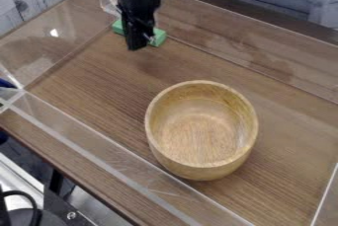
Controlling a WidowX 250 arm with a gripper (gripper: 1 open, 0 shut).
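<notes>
My black gripper point(136, 38) reaches down from the top of the view to a green block point(154, 35) in the upper middle, partly covering it. The gripper looks shut; whether anything is between its fingers is too small to tell. A pale wooden bowl point(201, 129) stands on the wooden surface in the lower middle, apart from the gripper.
Clear plastic walls point(50, 42) run along the tray's edges. Wide bare wooden floor point(93, 102) lies to the left of the bowl and to its right. Black cables show at the bottom left corner.
</notes>
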